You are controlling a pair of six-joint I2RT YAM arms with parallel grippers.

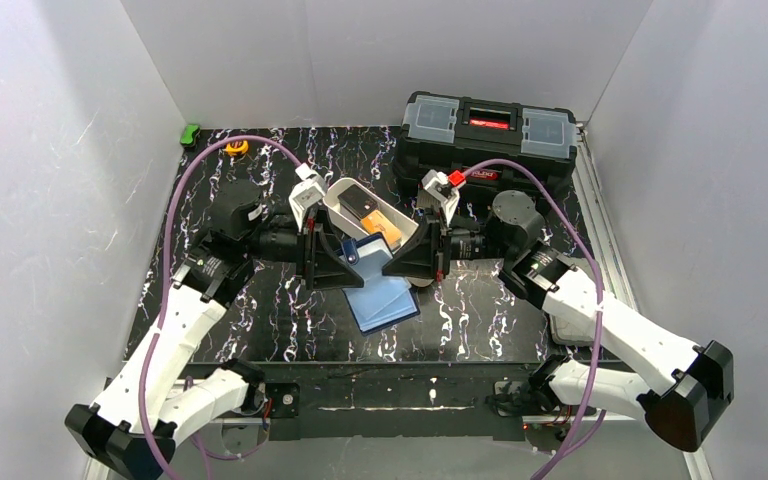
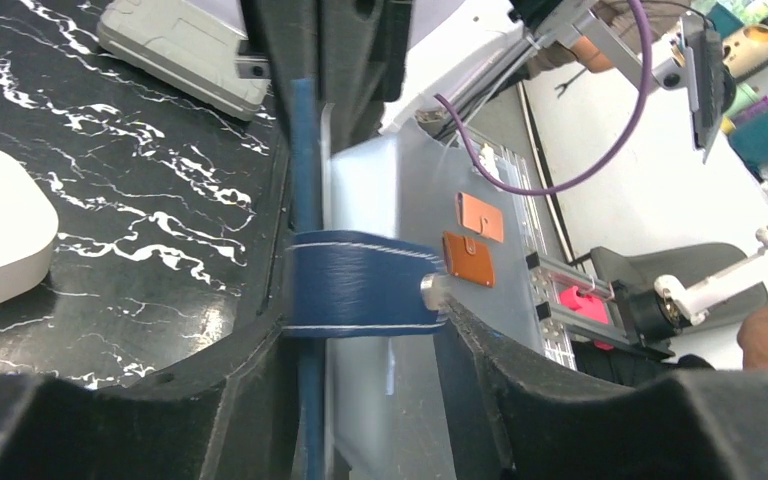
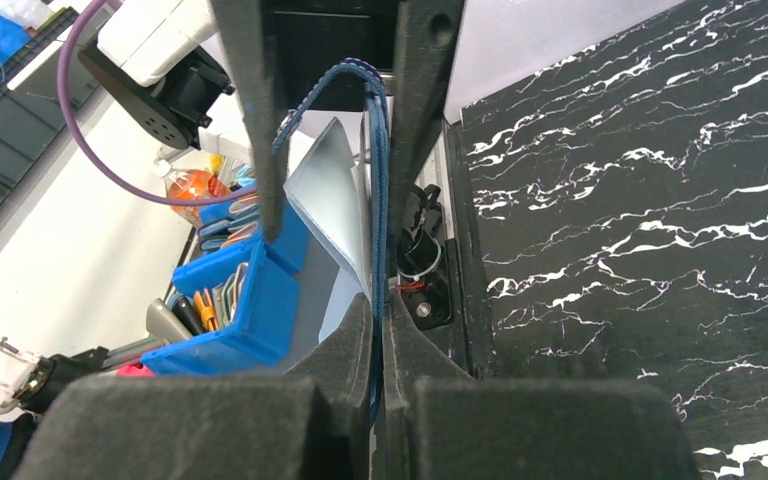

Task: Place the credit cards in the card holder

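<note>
The blue card holder [image 1: 384, 300] is held in the air, lying spread open between my grippers in the top view. My right gripper is shut on its edge; the dark blue rim runs between the pads. At the opposite edge, my left gripper stands open, one finger either side of the holder. A blue strap with a snap button [image 2: 365, 284] crosses between those fingers. The pale inner flap [image 3: 332, 195] bulges away from the cover. I cannot make out any credit card for certain.
Behind the holder, a white tray [image 1: 344, 186] carries a dark flat item [image 1: 357, 202] and an orange item [image 1: 381, 229]. A black toolbox [image 1: 485, 140] fills the back right. The marble table's front left is clear.
</note>
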